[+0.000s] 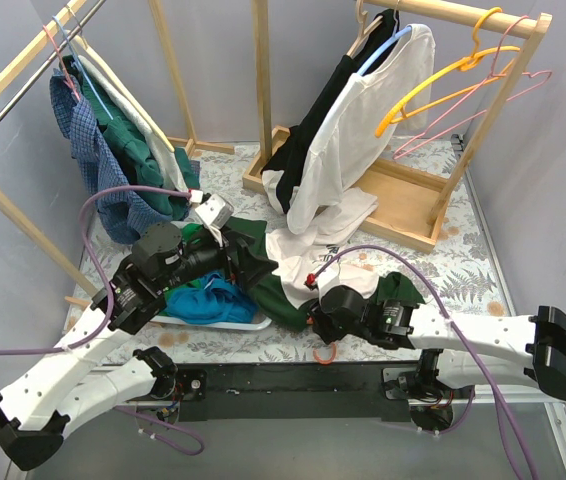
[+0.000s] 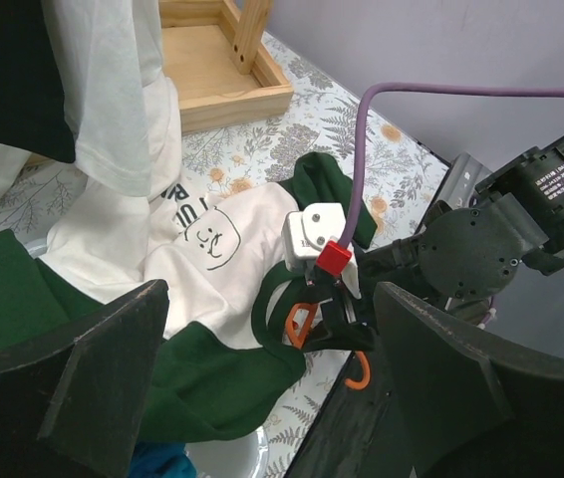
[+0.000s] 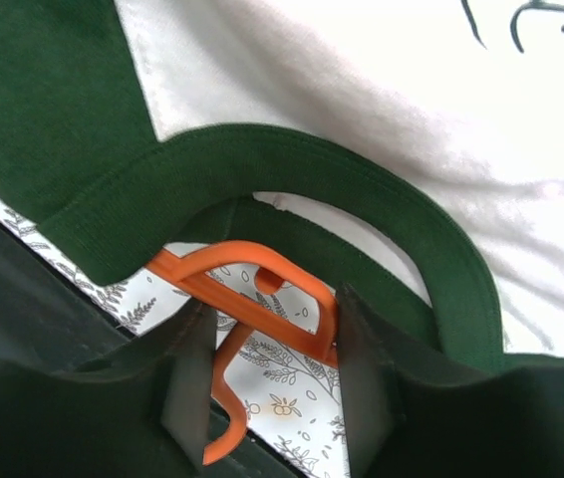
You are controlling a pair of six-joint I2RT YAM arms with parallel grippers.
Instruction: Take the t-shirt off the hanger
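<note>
A white t-shirt (image 1: pixel 301 262) with dark green sleeves and collar (image 3: pixel 362 184) lies spread on the floral table. Its orange hanger (image 3: pixel 247 304) pokes out through the neck opening; the hook (image 2: pixel 362 370) points toward the table's front edge. My right gripper is shut on the hanger near the base of the hook. One part of the hanger still runs under the green collar at the left of the right wrist view. Above the left green sleeve (image 2: pixel 202 383), my left gripper stands open, with nothing between its fingers.
Behind the shirt a wooden rack (image 1: pixel 398 205) holds hanging clothes and empty yellow (image 1: pixel 443 75) and pink hangers. A white bin (image 1: pixel 253 323) with blue cloth (image 1: pixel 211 300) sits under the left arm. Another rack with clothes stands at the left.
</note>
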